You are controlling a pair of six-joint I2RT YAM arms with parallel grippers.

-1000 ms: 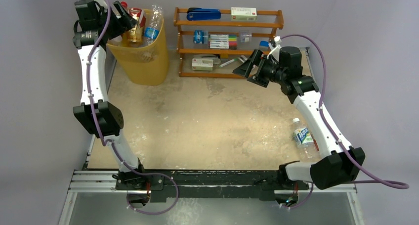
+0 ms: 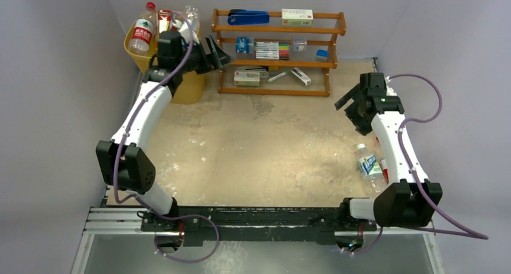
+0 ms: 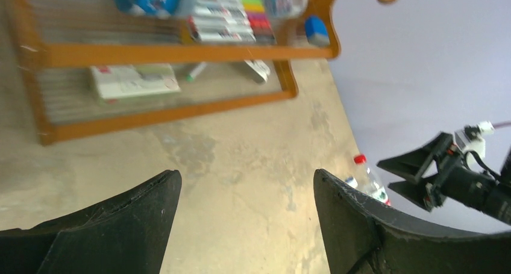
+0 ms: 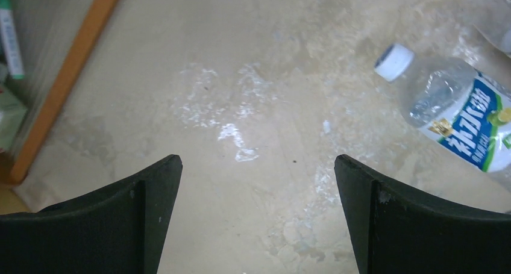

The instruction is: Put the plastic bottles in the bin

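Observation:
The yellow bin (image 2: pixel 188 88) at the back left holds bottles, including a red-capped clear bottle (image 2: pixel 142 32) with a red label. My left gripper (image 2: pixel 217 52) is open and empty, beside the bin in the top view. My right gripper (image 2: pixel 348 110) hangs open at the right, empty. Below it a clear bottle with a white cap and green-blue label (image 2: pixel 370 165) lies on the floor, also in the right wrist view (image 4: pixel 458 117). A second, red-labelled bottle lies behind it, partly hidden by the right arm in the top view; its red cap (image 3: pixel 360 159) shows in the left wrist view.
A wooden three-tier rack (image 2: pixel 278 91) at the back holds boxes, markers, a stapler-like blue item and small containers. The middle of the floor (image 2: pixel 253 153) is clear.
My left gripper has swung right from over the bin to beside it, near the rack. My right gripper has moved right and toward the front, above the lying bottles.

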